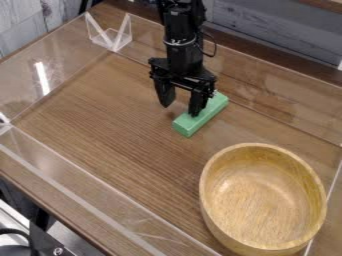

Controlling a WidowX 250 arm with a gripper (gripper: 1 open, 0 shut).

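The black gripper (182,92) hangs from the top centre of the camera view over a green rectangular object (197,120), which lies diagonally on the wooden table (94,150). Its fingers are spread apart, one to the left of the green object and one reaching over its upper part. The gripper is open.
A large tan oval bowl (262,235) stands at the lower right. A clear wire or plastic item (110,32) is at the upper left. The left and middle front of the table are clear, with a dark edge at the lower left.
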